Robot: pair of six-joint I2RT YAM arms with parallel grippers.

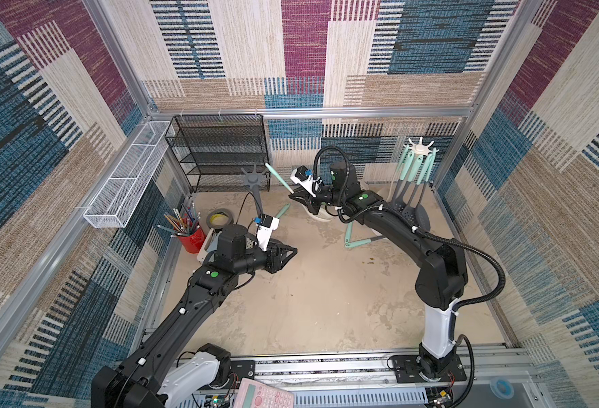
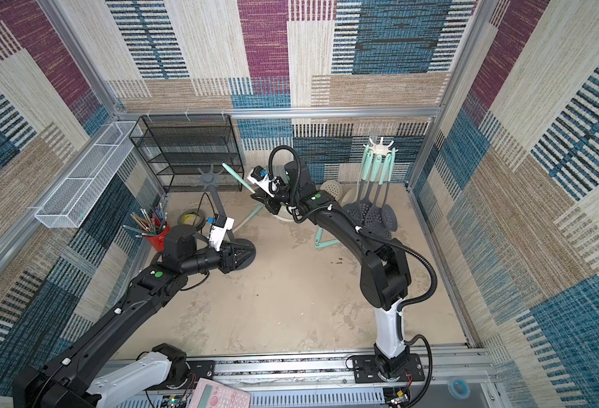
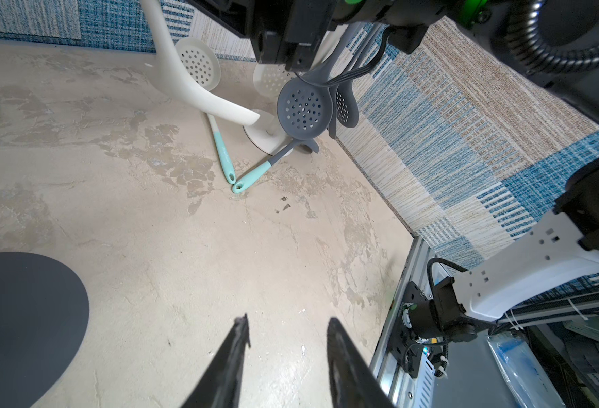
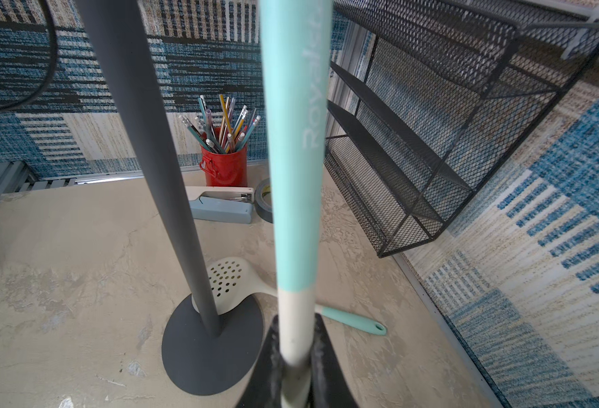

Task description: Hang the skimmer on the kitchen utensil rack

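Observation:
My right gripper [image 1: 298,198] is shut on a white-and-mint utensil at its handle, held upright-tilted in the centre back; in the left wrist view its white lower end [image 3: 204,102] curves down. The dark grey rack [image 2: 209,179] with star top and round base [image 4: 211,360] stands just left of it. My left gripper [image 1: 287,253] is part open, low beside that rack, nothing between its fingertips.
A second rack [image 1: 420,148] full of utensils stands back right. Loose utensils lie mid-back and on the rack base. Pencil cup [image 4: 224,166], stapler, tape and mesh shelf [image 1: 214,153] occupy the left back; front centre is clear.

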